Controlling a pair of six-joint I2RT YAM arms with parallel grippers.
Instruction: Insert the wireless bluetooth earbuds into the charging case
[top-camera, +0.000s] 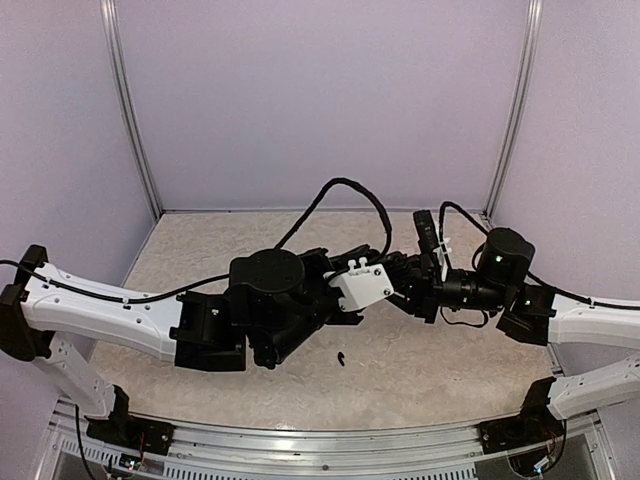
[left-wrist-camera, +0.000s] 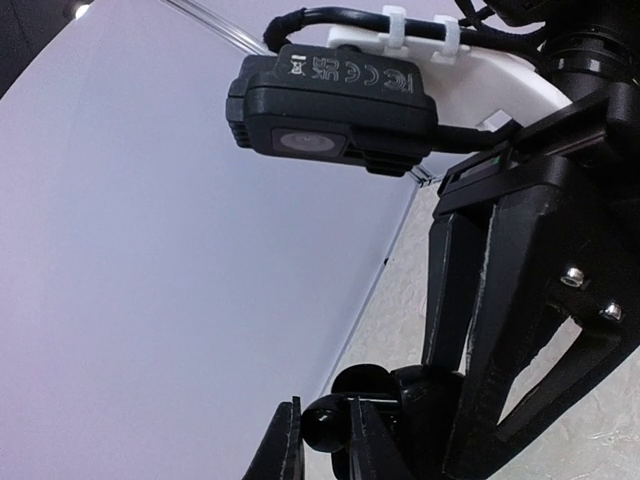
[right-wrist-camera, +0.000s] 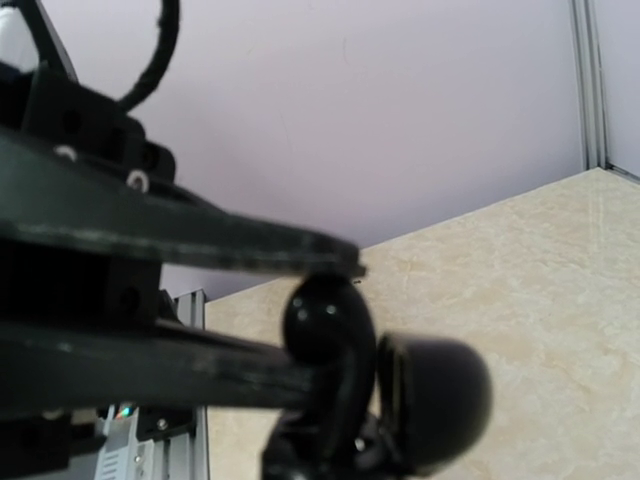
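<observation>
In the left wrist view a glossy black earbud (left-wrist-camera: 325, 424) sits between the tips of my left gripper, which is shut on it. Close beside it is the dark charging case (left-wrist-camera: 425, 410), with my right gripper's fingers (left-wrist-camera: 505, 310) shut on it. From the right wrist view, the left fingers (right-wrist-camera: 200, 235) come in from the left around the rounded earbud (right-wrist-camera: 322, 318). It is right against the case (right-wrist-camera: 440, 400); how far into its slot it goes cannot be told. In the top view both grippers meet above the table and hide these objects.
A small black piece (top-camera: 341, 358), probably the other earbud, lies on the table (top-camera: 420, 390) in front of the grippers. The rest of the tabletop is clear. A wrist camera (left-wrist-camera: 335, 110) on the right arm is close to the left gripper.
</observation>
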